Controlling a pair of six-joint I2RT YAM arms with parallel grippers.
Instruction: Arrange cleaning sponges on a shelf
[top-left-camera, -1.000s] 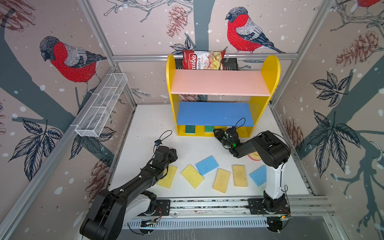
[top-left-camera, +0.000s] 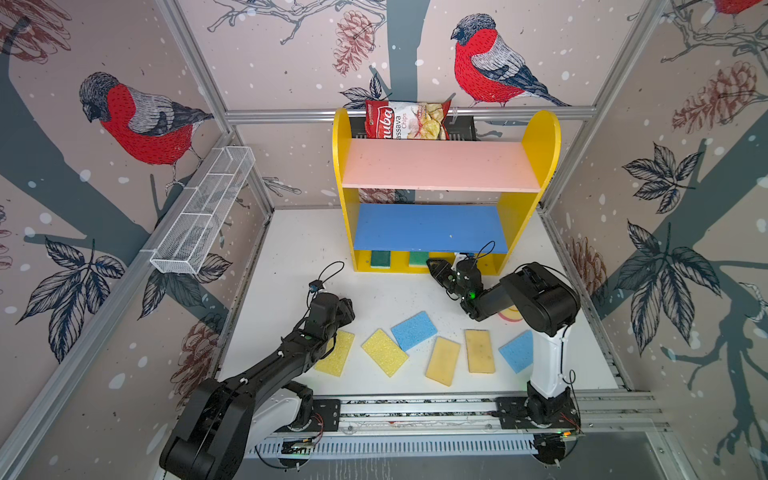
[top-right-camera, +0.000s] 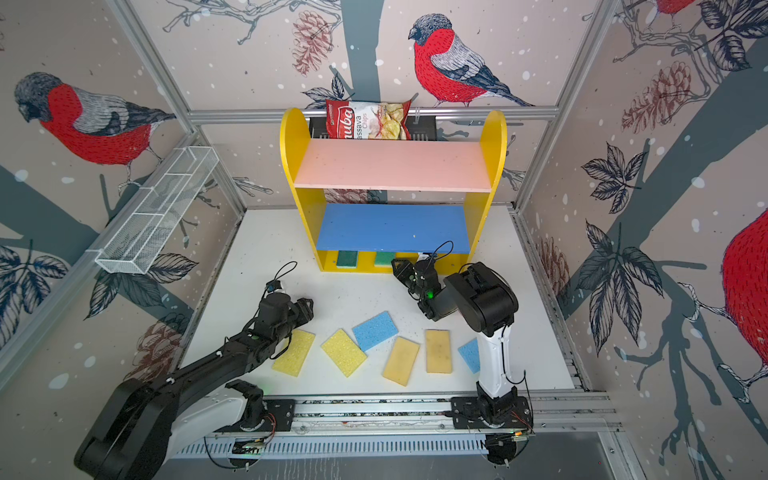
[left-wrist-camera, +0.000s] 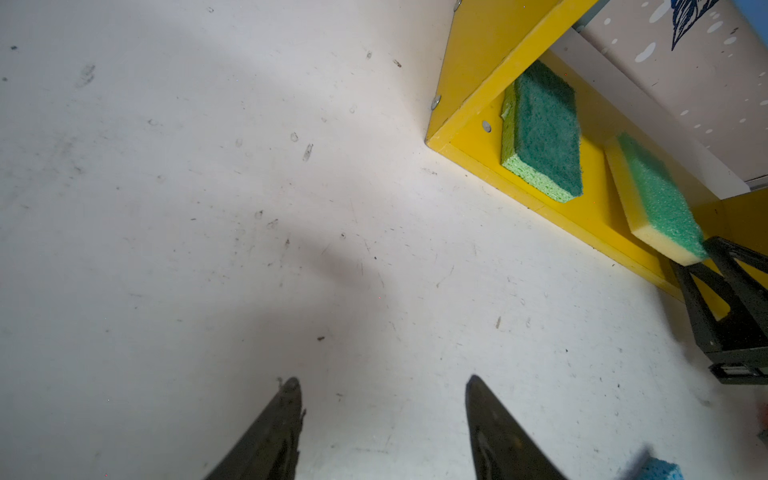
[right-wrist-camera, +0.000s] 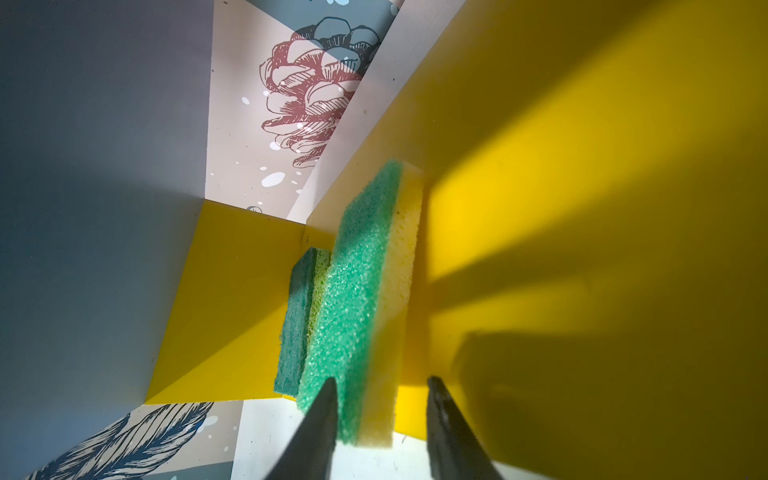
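Observation:
Two green-topped sponges are on the yellow bottom level of the shelf (top-left-camera: 448, 228). The darker sponge lies flat near the left side wall. To its right, the lighter green sponge (right-wrist-camera: 360, 296) sits tilted, its near end raised. My right gripper is open at that end, its fingers on either side; contact cannot be made out. Over the table at left, my left gripper hangs open and empty. On the table lie yellow sponges (top-left-camera: 385, 352), blue sponges (top-left-camera: 414, 330) and tan sponges (top-left-camera: 443, 361), one yellow sponge partly hidden under the left arm.
The blue board (top-right-camera: 392, 228) overhangs the bottom level, close above my right gripper. Yellow floor to the right of the tilted sponge is bare. A chips bag (top-left-camera: 408, 120) is behind the shelf top; a wire basket (top-left-camera: 204, 208) hangs at left.
The right gripper's body and wrist have shifted very slightly, while its fingertips stay by the lighter green sponge. The left arm and the table sponges look unmoved.

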